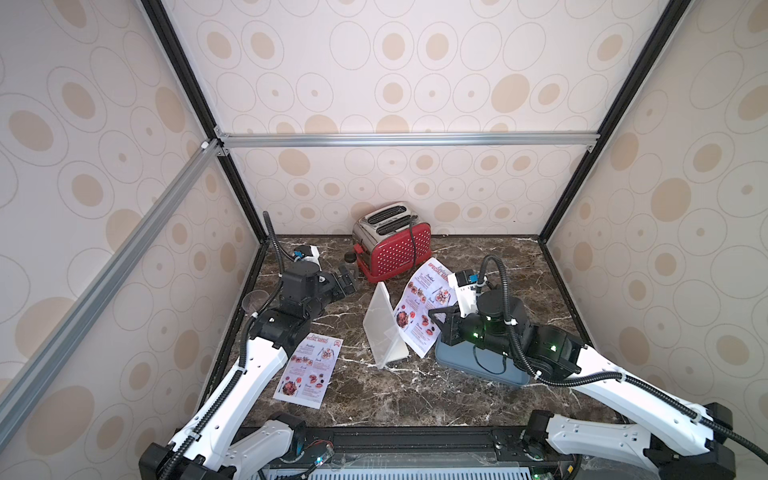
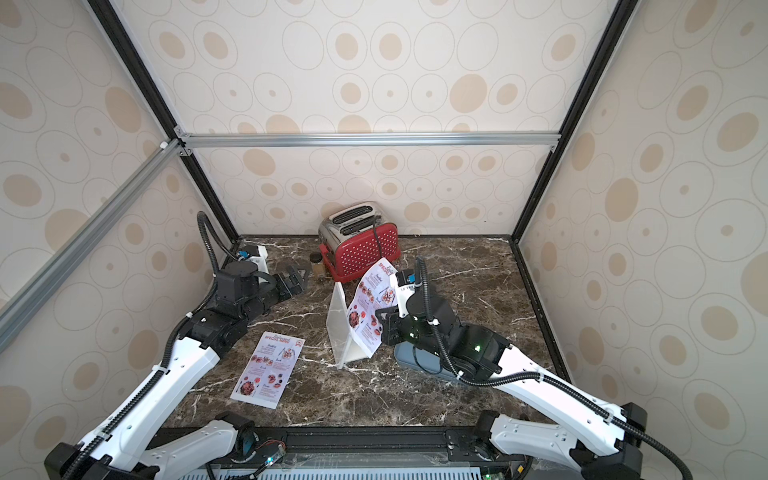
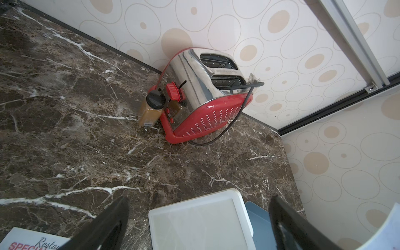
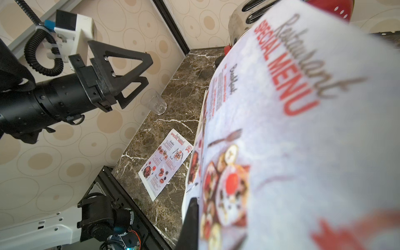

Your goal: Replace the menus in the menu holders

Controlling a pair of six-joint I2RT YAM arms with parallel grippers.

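A white translucent menu holder [image 1: 383, 332] stands tilted-looking mid-table, and its pale back [image 3: 200, 223] shows in the left wrist view. A curved Special Menu sheet [image 1: 424, 302] rises at its right side; whether its lower edge is inside the holder is hard to tell. My right gripper [image 1: 438, 317] is shut on this sheet's right side. In the right wrist view the bulging sheet [image 4: 291, 158] fills the right half and hides one finger; the other finger [image 4: 190, 227] shows left of it. My left gripper [image 1: 345, 281] is open and empty, left of the holder. A second menu [image 1: 309, 370] lies flat front left.
A red and chrome toaster [image 1: 392, 240] stands at the back, with a small brown bottle [image 3: 151, 109] beside it. A blue-grey case [image 1: 480, 364] lies under the right arm. A clear cup [image 4: 157, 104] is at the left edge. Bare table lies back right.
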